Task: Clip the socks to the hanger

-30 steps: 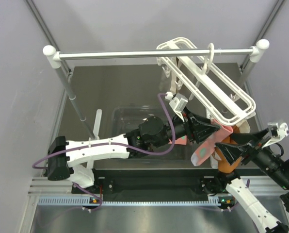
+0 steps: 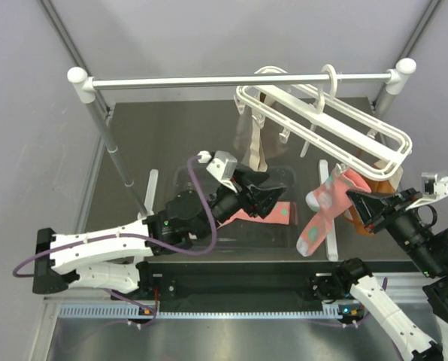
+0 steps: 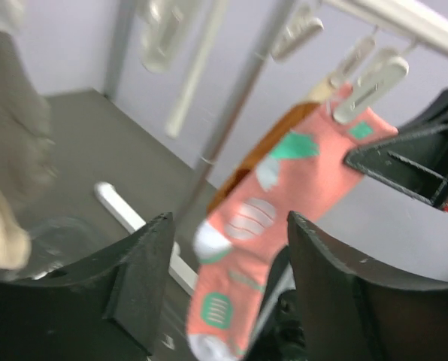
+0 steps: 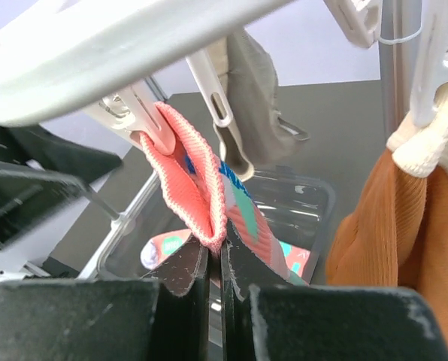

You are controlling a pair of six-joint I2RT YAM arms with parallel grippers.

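A pink patterned sock [image 2: 325, 210] hangs from the hanger [image 2: 359, 139] at the right, its top in a white clip [image 4: 152, 124]. My right gripper is shut on this sock just under the clip. My left gripper is apart from it to the left, fingers apart, nothing seen between them. Another pink sock [image 2: 261, 214] lies in the clear bin [image 2: 201, 180] below. A brown sock [image 4: 382, 226] with a cream cuff hangs beside the held one, and a grey-beige sock [image 4: 254, 90] hangs farther back.
A metal rack bar [image 2: 171, 85] with upright posts carries the hanger. Several empty clips hang along it. The dark floor is clear at the back left.
My left gripper has moved left, away from the pink sock and clip. The hanger has shifted slightly, and more of the hanging pink sock shows in the top view.
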